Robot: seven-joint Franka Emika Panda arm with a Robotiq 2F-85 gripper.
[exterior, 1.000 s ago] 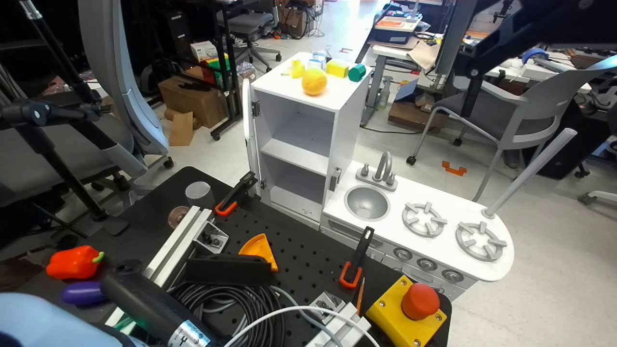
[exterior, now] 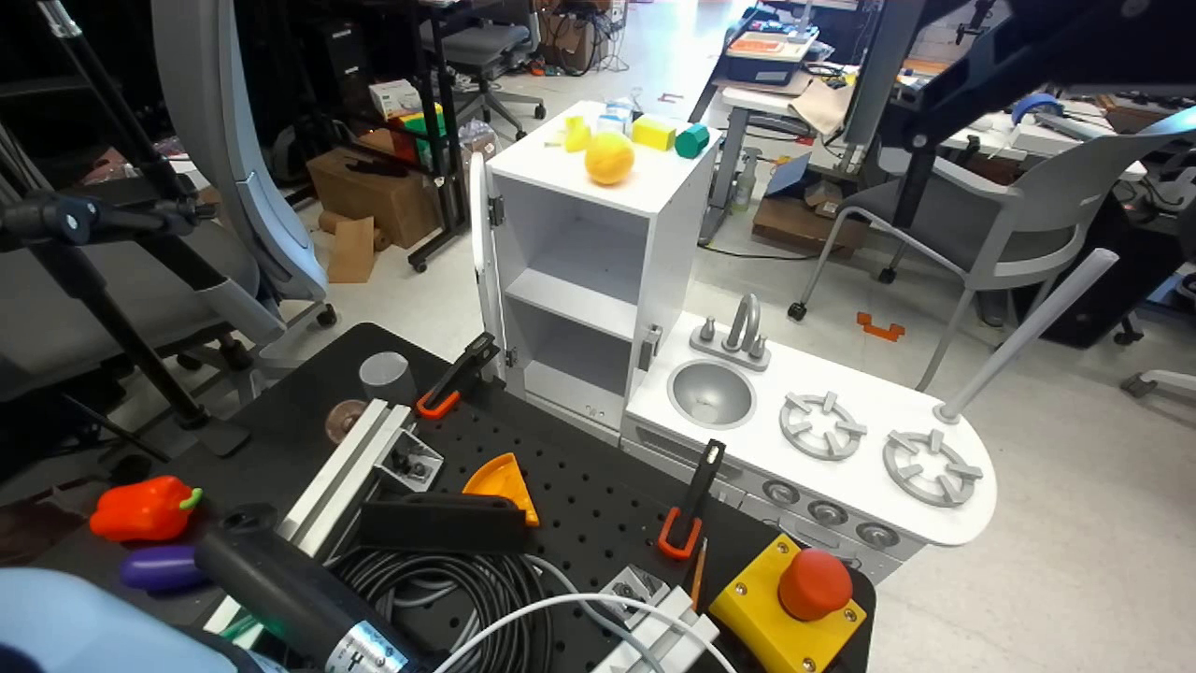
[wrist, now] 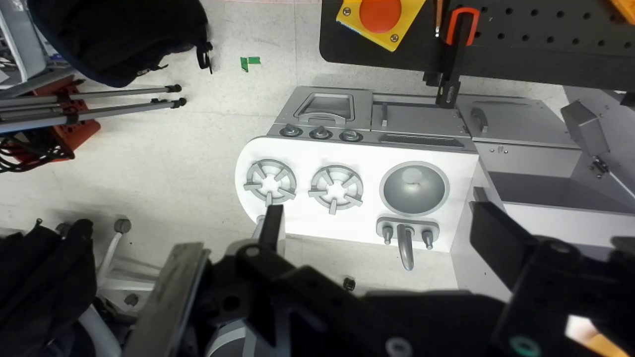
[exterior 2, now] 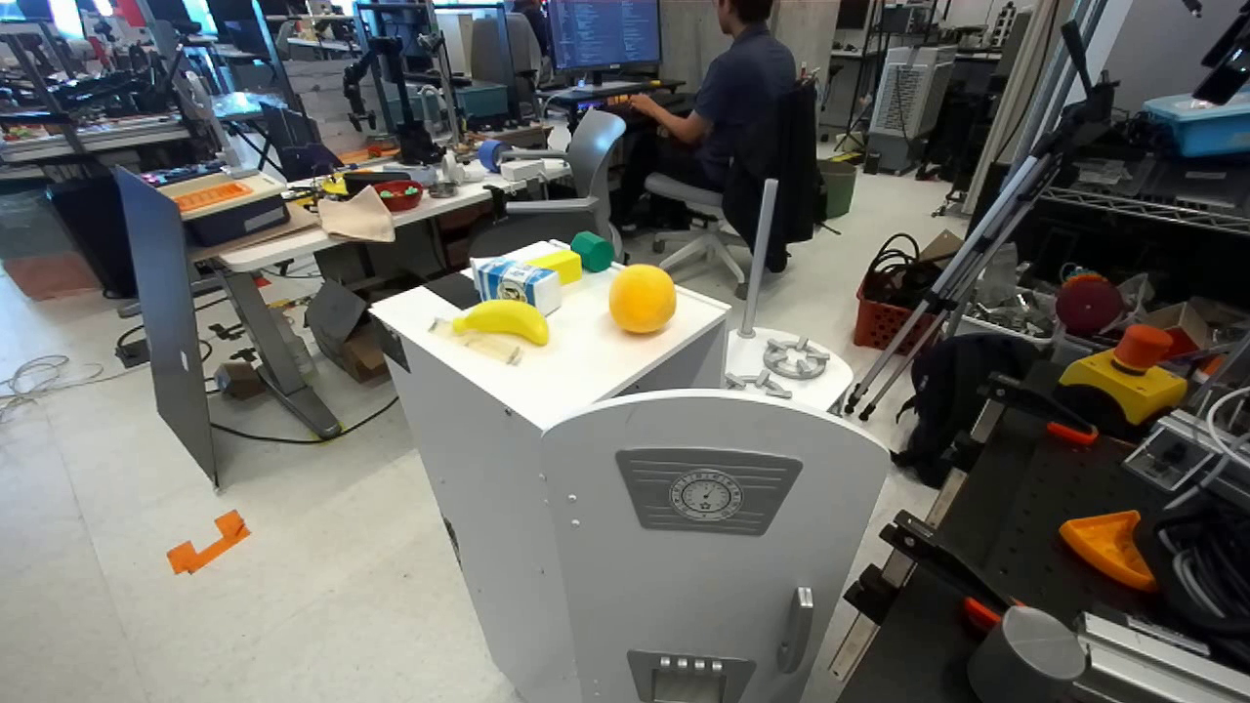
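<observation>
My gripper stands open in the wrist view, its two black fingers wide apart with nothing seen between them. Beyond them, lower down, lies the white toy kitchen counter (wrist: 369, 229) with a sink (wrist: 414, 188) and two grey burners. On top of the white toy fridge (exterior: 686, 252) are an orange (exterior 2: 642, 298), a banana (exterior 2: 504, 320), a blue-and-white carton (exterior 2: 516, 285), a yellow block (exterior: 653, 133) and a green piece (exterior: 691, 140). The fridge door (exterior 2: 691, 562) hangs open, and both visible shelf spaces are empty.
A grey faucet (exterior: 743, 323) and an upright post (exterior: 1029, 333) rise from the counter. The black pegboard table (exterior: 583, 471) in front holds clamps, cables and a red stop button (exterior: 815, 583). At the upper right is a dark jointed shape (exterior: 987, 78).
</observation>
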